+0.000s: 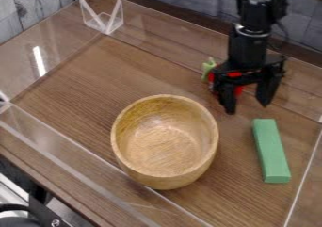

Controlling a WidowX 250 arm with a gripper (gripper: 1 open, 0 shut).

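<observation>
The dark robot gripper (247,88) comes down from the top right, its fingers spread open low over the table. Behind and between them sits a small red object (231,80), partly hidden by the fingers, with a pale green piece (210,67) at its left. Whether the fingers touch the red object I cannot tell.
A large wooden bowl (164,141) stands at the lower middle. A green bar (270,150) lies at the right. A clear plastic item (105,17) is at the top left. The left of the wooden table (63,99) is clear.
</observation>
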